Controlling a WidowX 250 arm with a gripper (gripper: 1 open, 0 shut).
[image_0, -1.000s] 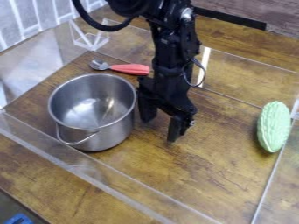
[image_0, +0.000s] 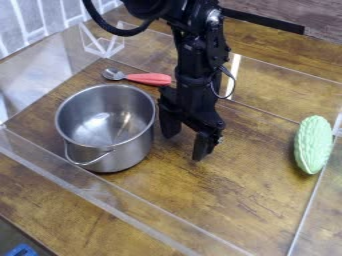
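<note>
My black arm reaches down from the top of the camera view to my gripper (image_0: 187, 138), which is low over the wooden table (image_0: 201, 205), its fingers apart with nothing seen between them. Just left of it sits a steel pot (image_0: 104, 120) with a wire handle. Behind the pot lies a red-handled spoon (image_0: 147, 78), partly near the arm. At the right is a pale green oval object (image_0: 313, 145), apart from the gripper.
A pale strip stands behind the arm on the right. Clear panel edges border the table at the left and right. A blue object shows at the bottom left corner. The front middle of the table is clear.
</note>
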